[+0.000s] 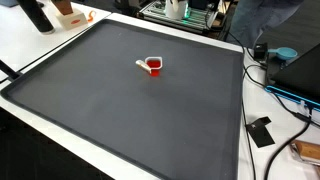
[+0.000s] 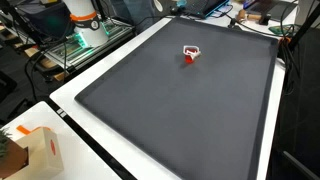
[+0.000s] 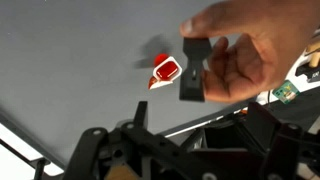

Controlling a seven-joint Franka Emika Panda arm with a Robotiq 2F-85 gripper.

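A small red piece with a white rim lies on the dark grey board, with a narrow pale piece touching or close beside it. The exterior views show the pair near the board's back edge; in exterior view 2 the red and white piece is small. At the bottom of the wrist view my gripper is open, with its black fingers spread. A person's hand holds a dark grey, bar-like object in front of the gripper, apart from the red piece. Neither exterior view shows the gripper.
Most of the board is bare. A black cylinder and a pale box with a brown pot stand beyond its back left corner in exterior view 1. Black cables and equipment line the right side, with a small black item on the white table. The robot's base stands at the left in exterior view 2.
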